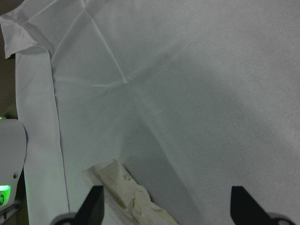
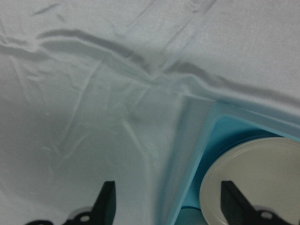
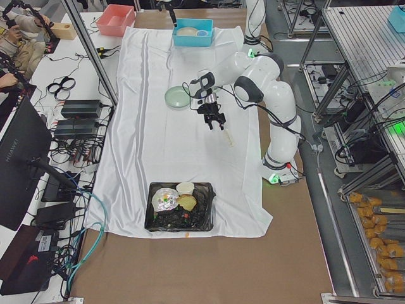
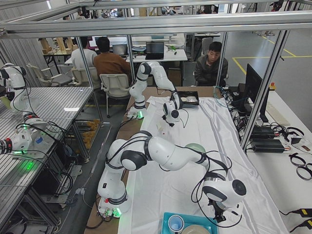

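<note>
My left gripper [image 3: 212,120] hangs open over the white cloth, near a crumpled beige paper strip [image 3: 228,137] [image 1: 136,197]. A pale green plate [image 3: 176,97] lies behind it. My right gripper [image 3: 168,11] is open at the far end, beside and above the blue tray [image 3: 193,40] [image 2: 211,117]. The tray holds a beige round plate [image 3: 188,31] [image 2: 253,173] and a light blue cup [image 4: 176,223]. Nothing shows between either gripper's fingers.
A black tray [image 3: 171,218] with foil, a white bowl and other items lies at the opposite end of the cloth. The middle is mostly clear. A monitor [image 3: 25,164] and cables crowd the side table; a pink bin [image 3: 116,19] is at the back.
</note>
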